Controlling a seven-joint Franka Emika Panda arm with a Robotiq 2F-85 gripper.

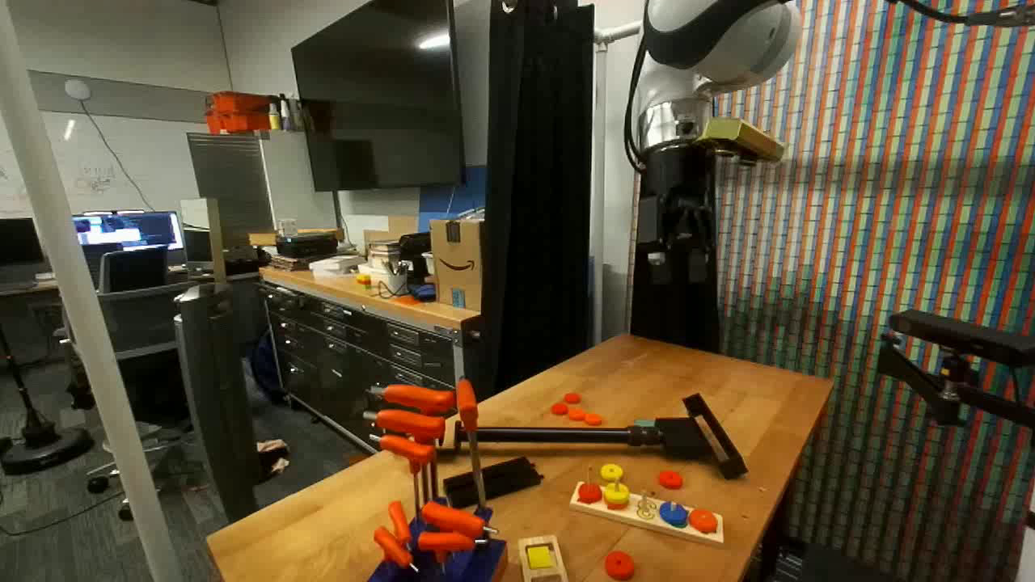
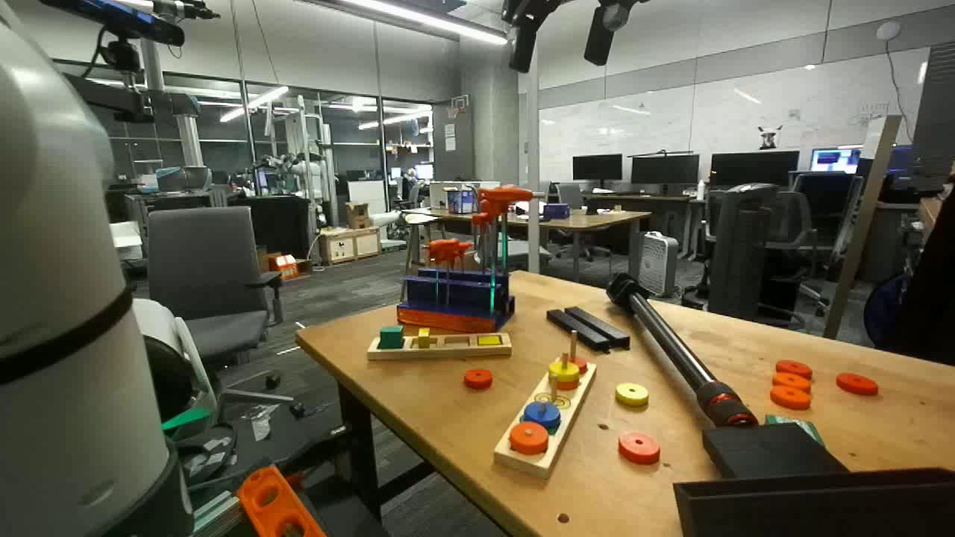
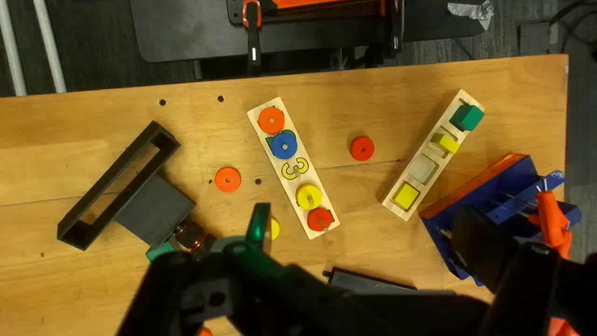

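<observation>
High above the table, my gripper (image 1: 679, 228) stands open; no object shows between its fingers. Below it lies a wooden peg board (image 3: 299, 176) (image 2: 578, 404) carrying orange, blue, yellow and red discs. A bare peg rises from its printed number 3. Loose on the wood are an orange-red disc (image 3: 228, 179) (image 2: 639, 447), a red disc (image 3: 362, 148) (image 2: 478, 379) and a yellow disc (image 2: 632, 394), partly hidden by a finger (image 3: 259, 227) in the wrist view. A second wooden board (image 3: 394, 197) (image 2: 385, 353) holds a green block (image 3: 467, 117) and yellow blocks; one recess is empty.
Orange-handled hex keys (image 1: 415, 398) stand in a blue holder (image 3: 473, 218) (image 2: 456, 295). A black pole (image 1: 553, 436) with a wide black head (image 2: 810, 501) crosses the table. Black bars (image 2: 588, 328) lie nearby. Several orange-red discs (image 2: 791, 380) rest beyond the pole.
</observation>
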